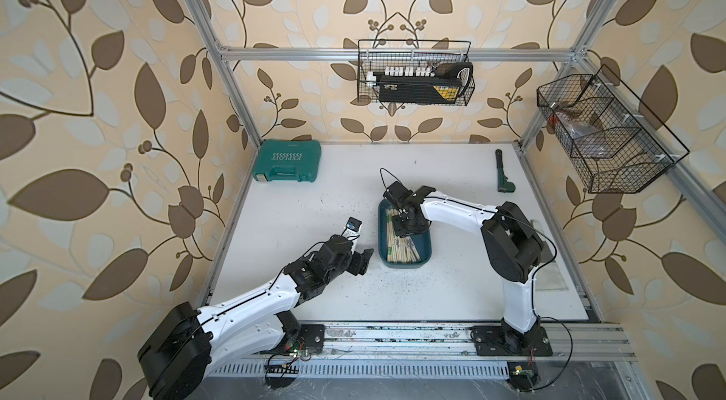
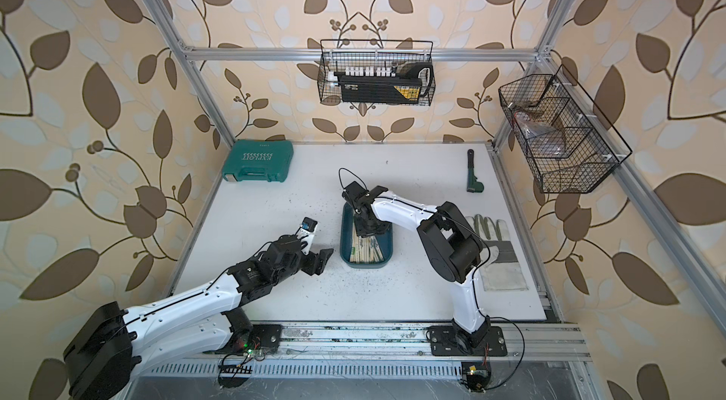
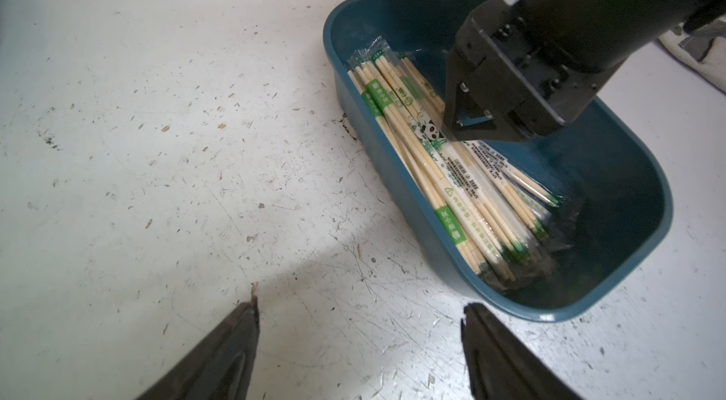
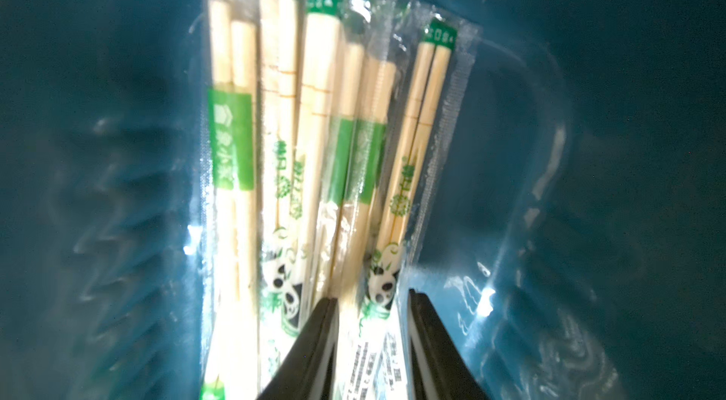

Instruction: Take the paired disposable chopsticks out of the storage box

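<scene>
A teal storage box point(image 1: 421, 252) holds several wrapped chopstick pairs point(image 3: 438, 173) with green bands and panda prints. My right gripper is down inside it, part open over the pairs, one panda-printed pair point(image 4: 408, 143) between or just beneath its fingers; whether it touches cannot be told. Left of the box, my left gripper hovers low over the bare table with parted fingers and nothing between them.
A green case point(image 1: 287, 160) lies back left, a dark green-handled tool point(image 1: 505, 173) back right, and gloves point(image 2: 499, 264) at the right. The table left of the box is clear. Wire baskets hang above.
</scene>
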